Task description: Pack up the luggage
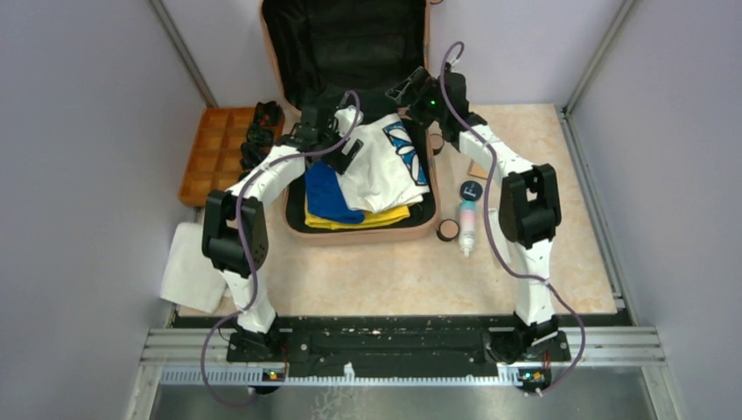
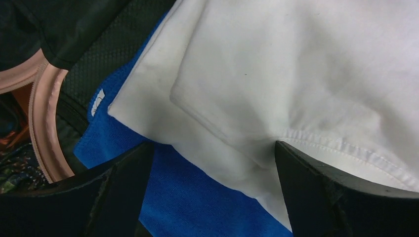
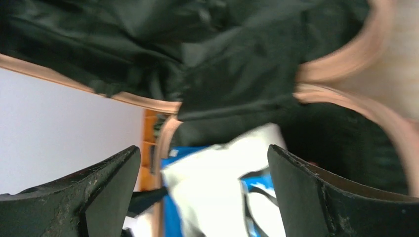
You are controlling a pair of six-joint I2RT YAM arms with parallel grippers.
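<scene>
An open pink suitcase [image 1: 358, 237] holds folded yellow [image 1: 372, 219], blue [image 1: 327, 197] and white clothes [image 1: 381, 175], the white one on top with a blue-patterned print. My left gripper [image 1: 341, 149] is open over the white cloth; in the left wrist view its fingertips are against or just above the white and blue fabric [image 2: 321, 64]. My right gripper [image 1: 416, 87] is open, raised near the suitcase's back right; the blurred right wrist view shows clothes and dark lining below it.
An orange compartment tray [image 1: 210, 157] with dark items stands left, above a white cloth [image 1: 192, 271]. Right lie a bottle [image 1: 467, 232], a round compact [image 1: 447, 231] and other small items. The front table is clear.
</scene>
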